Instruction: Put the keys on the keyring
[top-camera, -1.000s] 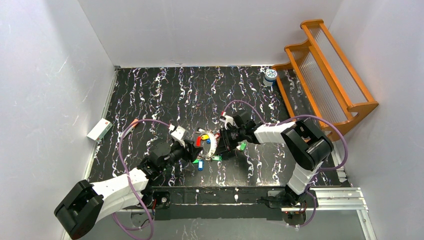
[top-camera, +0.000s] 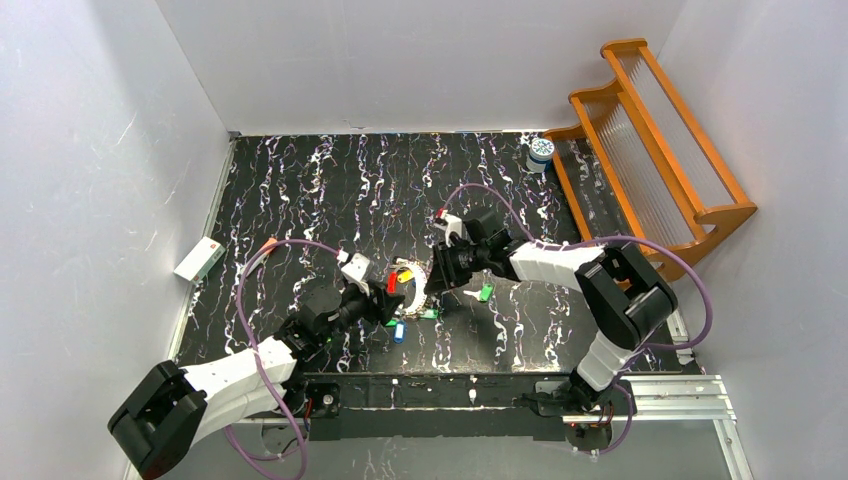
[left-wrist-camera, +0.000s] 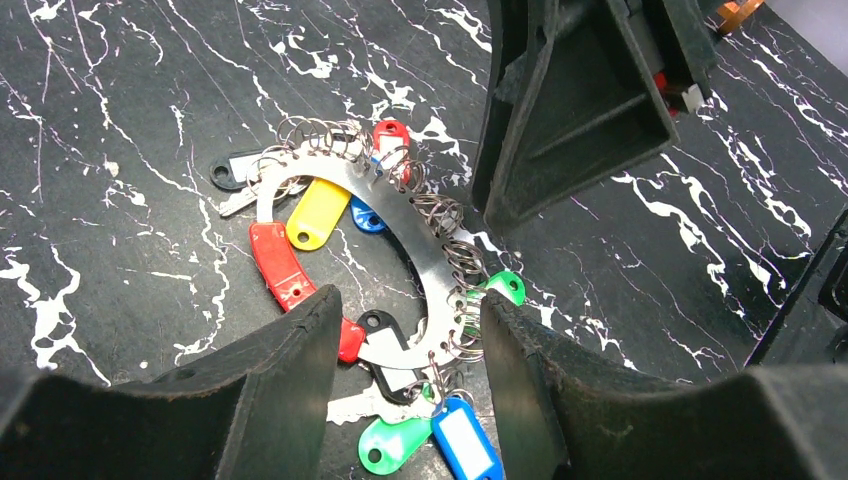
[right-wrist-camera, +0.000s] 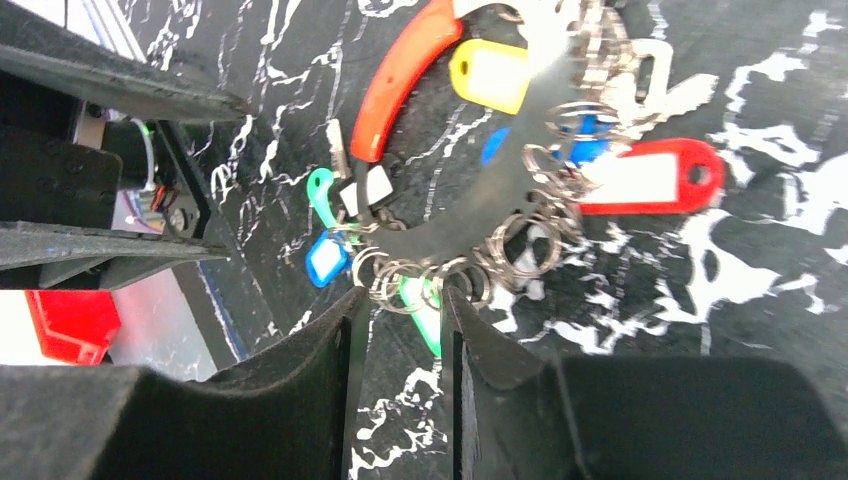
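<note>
On the dark marbled table lies the keyring, a curved metal band (left-wrist-camera: 418, 245) with a red handle (left-wrist-camera: 285, 270) and many small wire loops along its outer edge. Keys with coloured tags hang around it, including a yellow tag (left-wrist-camera: 318, 212), a blue tag (left-wrist-camera: 465, 440) and a green tag (left-wrist-camera: 395, 442). My left gripper (top-camera: 390, 305) is on the ring's left, fingers apart with no object held. On the other side, my right gripper (top-camera: 437, 282) stands close to the loops; its open fingertips (right-wrist-camera: 352, 310) are near a green tag (right-wrist-camera: 422, 312), holding nothing visible.
A separate green tag (top-camera: 486, 293) with a key lies right of the ring, under the right arm. An orange-handled tool (top-camera: 264, 252) and a white box (top-camera: 200, 259) are at the left. A wooden rack (top-camera: 640, 130) and white jar (top-camera: 540, 153) stand back right. The back table is otherwise clear.
The right gripper has moved a little left. The ring and its tags have shifted slightly left. The left arm looks unchanged in the top view.
</note>
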